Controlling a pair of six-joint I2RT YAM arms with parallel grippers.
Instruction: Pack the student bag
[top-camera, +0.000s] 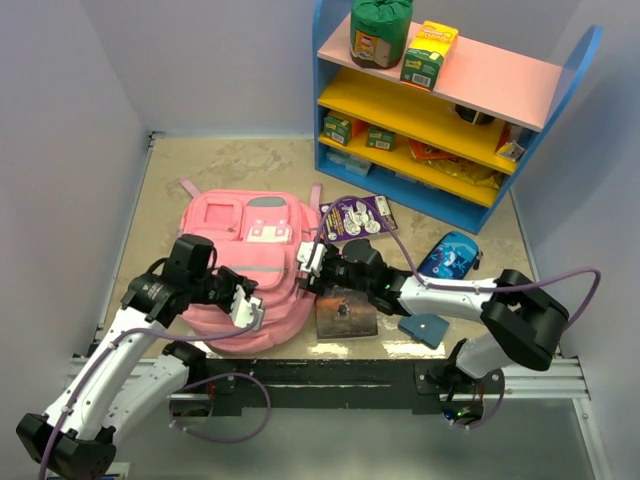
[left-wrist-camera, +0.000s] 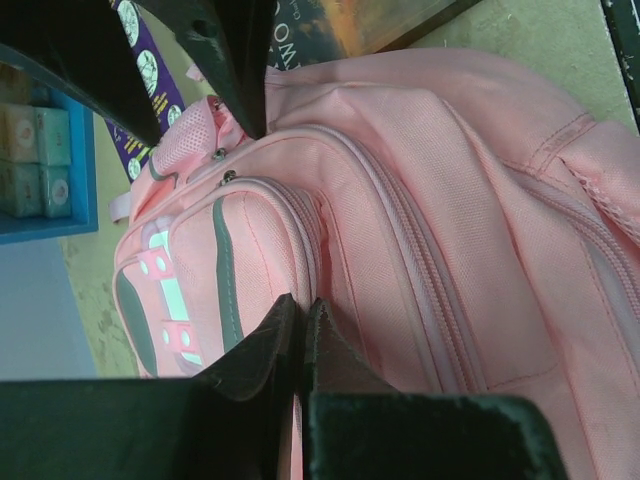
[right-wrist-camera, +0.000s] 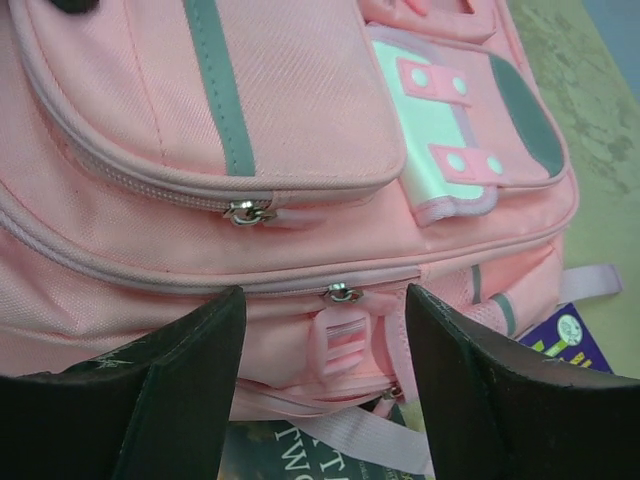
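The pink backpack (top-camera: 240, 220) lies front side up on the left part of the tabletop. My left gripper is shut on a fold of pink fabric at the edge of the backpack's front pocket (left-wrist-camera: 270, 240). At the backpack's right side, my right gripper stands part open, its fingers (right-wrist-camera: 215, 340) apart. Between and beyond them show a metal zipper pull (right-wrist-camera: 342, 293) and a pink loop (right-wrist-camera: 342, 345), neither visibly pinched. The inside of the backpack is hidden.
A dark book (top-camera: 346, 318) lies beside the backpack, under the right gripper. Nearby are a purple booklet (top-camera: 357, 217), a blue pencil case (top-camera: 450, 257) and a dark blue notebook (top-camera: 424, 329). The shelf (top-camera: 420, 130) with several goods stands at the back right.
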